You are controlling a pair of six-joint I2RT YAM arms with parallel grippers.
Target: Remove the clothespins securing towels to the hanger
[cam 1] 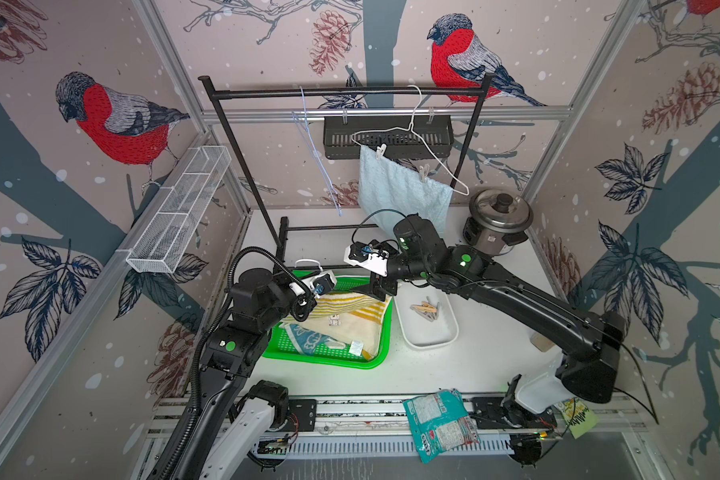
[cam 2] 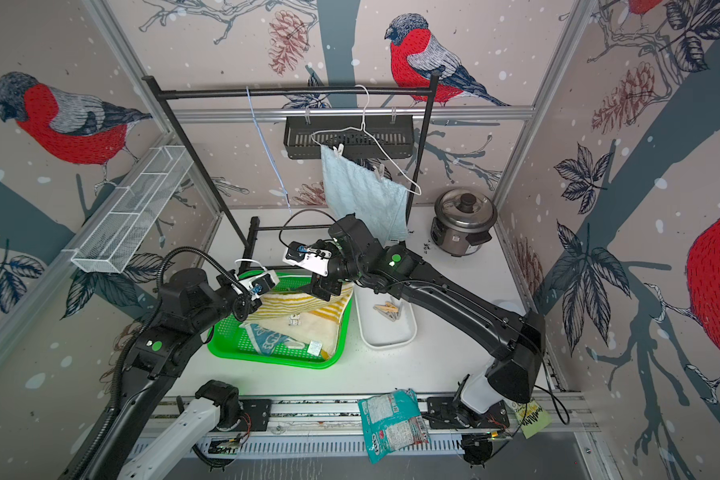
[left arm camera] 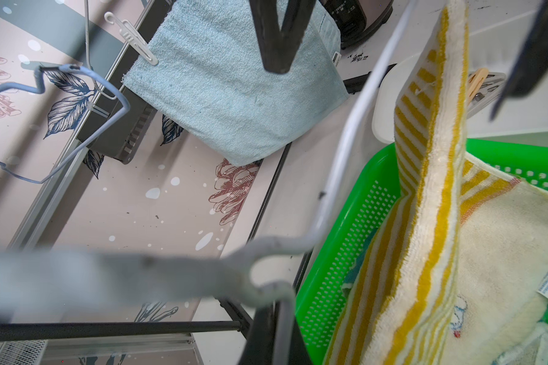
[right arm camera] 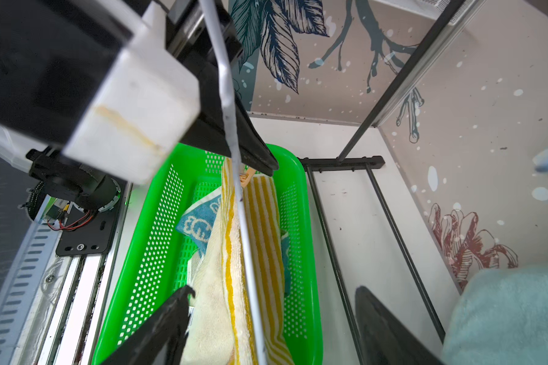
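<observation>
My left gripper is shut on the neck of a white wire hanger (left arm camera: 341,158) above the green basket. Below the wire, a yellow-striped towel (left arm camera: 426,200) stands up with its lower part in the basket. A wooden clothespin (right arm camera: 247,176) shows at that towel's edge, by the left gripper's dark fingertip. My right gripper is open, its blurred fingers apart on either side of the towel and wire. Behind, a light blue towel (cam 1: 404,188) hangs from another white hanger (cam 1: 448,168), pinned by two pale clothespins, one of them a white clothespin (cam 1: 381,150).
The green basket (cam 1: 368,362) also holds a blue patterned cloth. To its right, a white tray (cam 1: 448,334) contains loose clothespins. An empty blue hanger (cam 1: 316,152) hangs from the black rack (cam 1: 344,93). A steel pot (cam 1: 500,212) stands at the back right.
</observation>
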